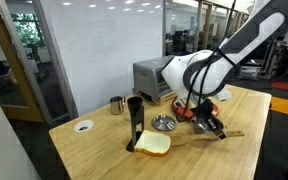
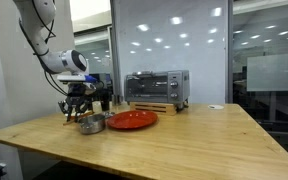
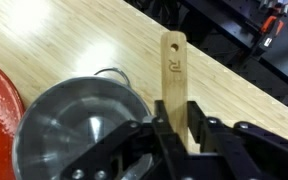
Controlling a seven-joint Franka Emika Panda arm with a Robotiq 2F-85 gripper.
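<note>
A flat wooden spatula [image 1: 187,140] is held by my gripper [image 1: 219,134], which is shut on its handle. In the wrist view the handle [image 3: 175,75], with a hole near its end, runs down between the dark fingers; the spatula's blade is hidden there. To one side of the handle sits a metal pot [image 3: 79,130], empty as far as it shows. Exterior view 2 has the gripper [image 2: 72,112] low over the table, beside the same pot [image 2: 91,124].
A red plate [image 2: 131,119] lies by the pot, and a toaster oven [image 2: 158,88] stands behind. A bread-like slice [image 1: 152,144], a tall black holder [image 1: 136,112], a metal cup [image 1: 117,105] and a round metal dish [image 1: 164,122] occupy the middle. The near left table is clear.
</note>
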